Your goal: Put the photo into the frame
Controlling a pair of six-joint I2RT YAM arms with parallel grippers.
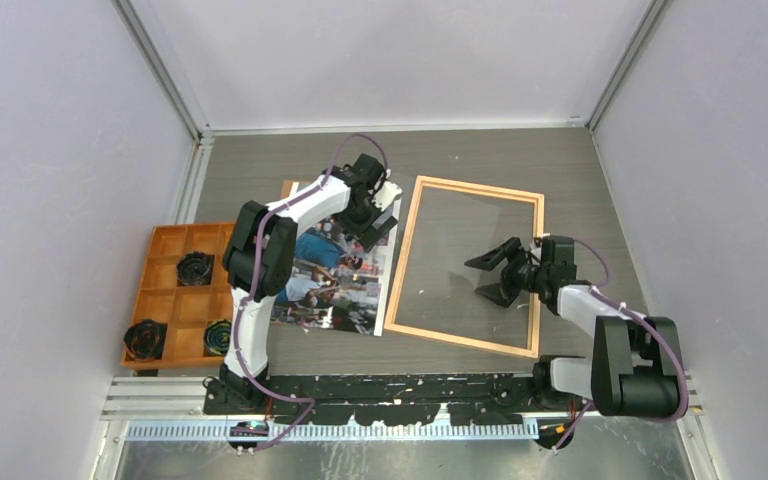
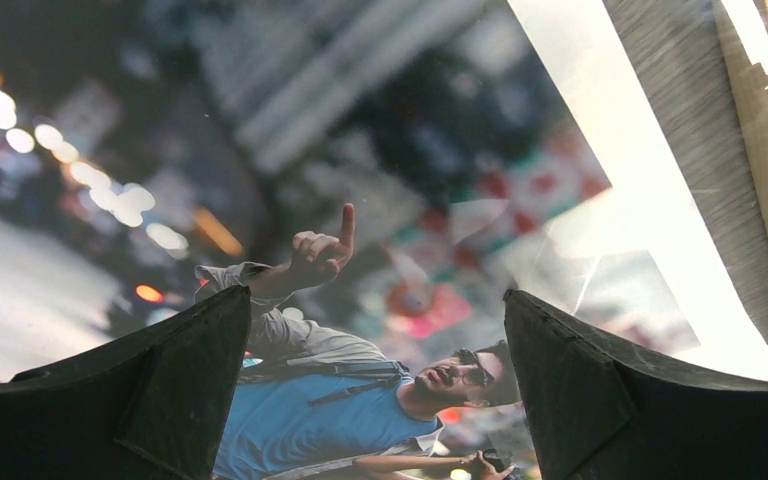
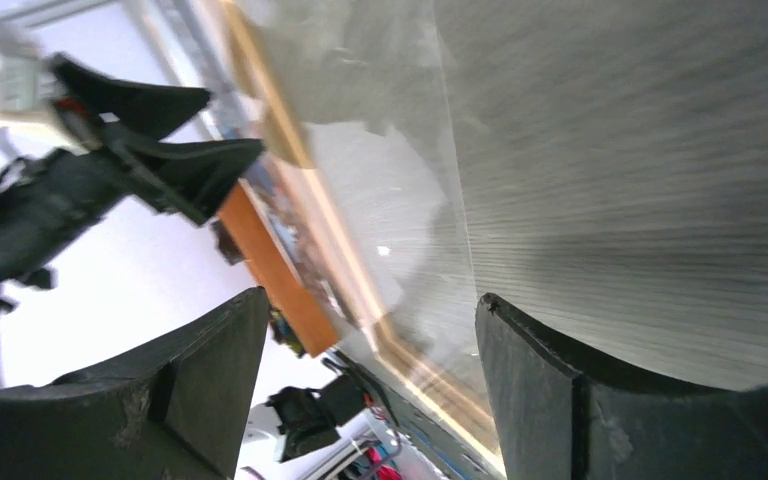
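Note:
The colour photo (image 1: 335, 285), with white borders, lies flat on the table left of the frame. To its right is the light wooden frame (image 1: 393, 297), with a loose clear sheet lying across its left side. My left gripper (image 1: 375, 236) is over the photo's upper right part. In the left wrist view the photo (image 2: 380, 220) spreads below the open left gripper, nothing between its fingers. Low over the right half of the frame's opening, by the clear sheet's right edge, my right gripper (image 1: 482, 278) stands open. The right wrist view shows the right gripper with its fingers apart and a thin clear sheet edge crossing the space between and beyond them.
An orange divided tray (image 1: 165, 290) with coiled black items stands at the left. A brown board edge (image 1: 288, 188) shows at the photo's upper left. Bare table (image 1: 460, 150) lies behind the frame.

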